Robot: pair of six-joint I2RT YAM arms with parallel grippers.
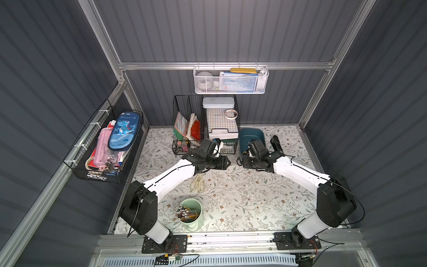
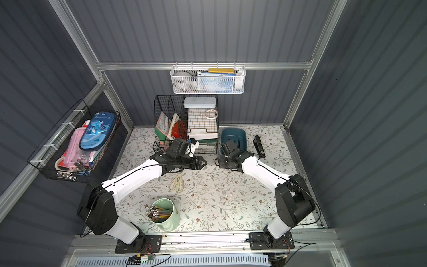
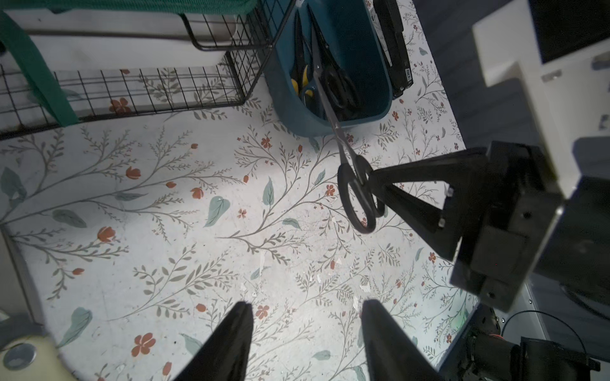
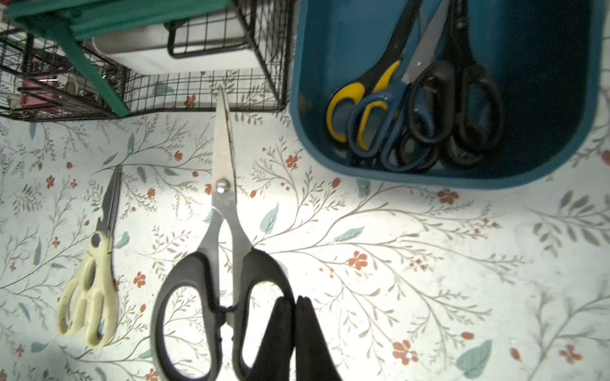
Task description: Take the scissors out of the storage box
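Black-handled scissors [image 4: 223, 184] hang outside the blue storage box [image 4: 444, 181], blades toward the back and handles toward the front. My right gripper is shut on one of their handle loops; in the left wrist view the loops [image 3: 343, 193] show at its fingertips. Several more scissors, with blue handles [image 4: 355, 130], yellow handles [image 4: 336, 104] and black handles [image 4: 492, 127], lie inside the box. Cream-handled scissors [image 4: 105, 304] rest on the table to the left. Left of the held pair, my left gripper stands open, empty between its fingers.
A black wire rack [image 1: 175, 133] stands left of the box. A black stapler-like object [image 2: 258, 146] lies to the box's right. The green pencil cup [image 1: 195, 224] is at the front left. Bare table lies in the front middle and right.
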